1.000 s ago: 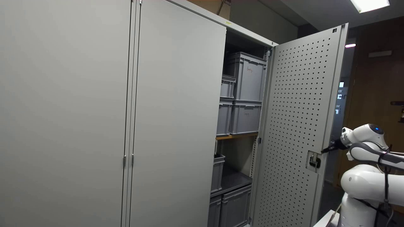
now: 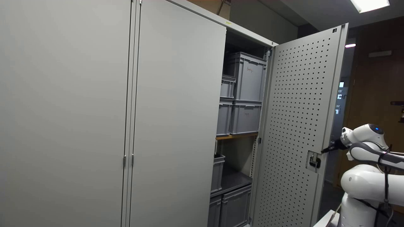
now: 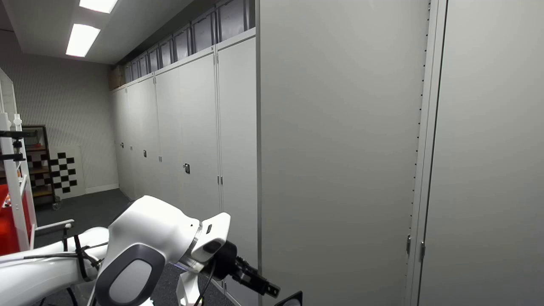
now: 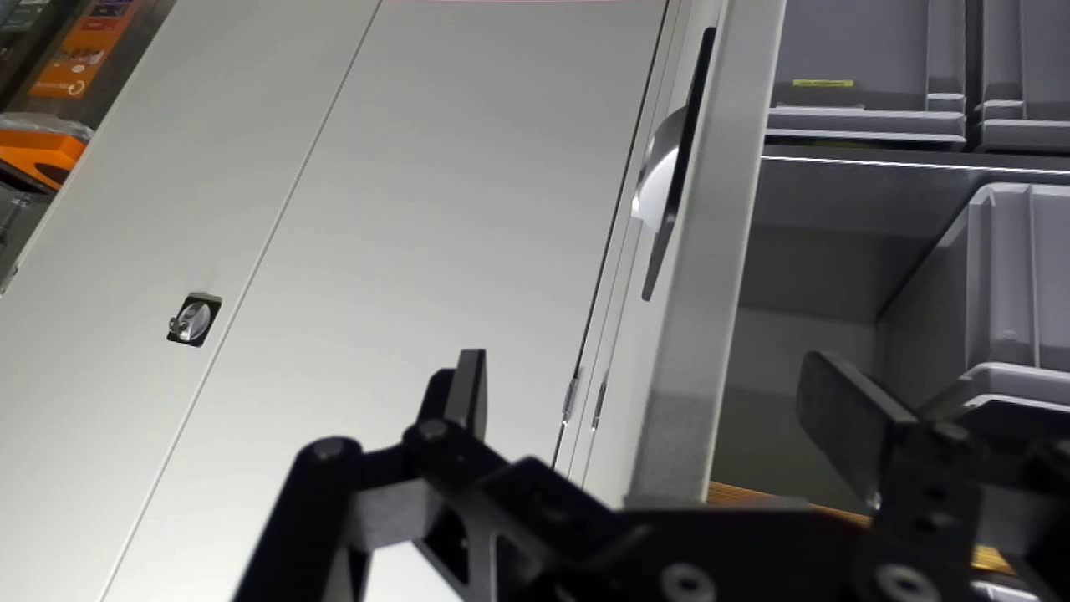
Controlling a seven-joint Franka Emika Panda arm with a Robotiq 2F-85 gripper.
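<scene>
A grey cabinet door (image 2: 299,106), perforated on its inner face, stands swung outward. In the wrist view, its free edge (image 4: 714,301) runs down between the two widely parted black fingers of my gripper. Neither finger appears to press on the door; whether the palm touches its edge, I cannot tell. From outside, the gripper (image 2: 325,149) is at that edge, level with the latch plate (image 2: 313,161). A dark handle (image 4: 682,165) shows on the door's outer face; only its top corner (image 3: 291,300) enters the second exterior view, near the fingertips.
Grey bins (image 2: 246,117) fill the cabinet shelves behind the door. The neighbouring cabinet door (image 2: 178,113) is closed, as are the cabinets (image 3: 191,122) along the wall. Open floor (image 3: 99,209) lies beyond the arm.
</scene>
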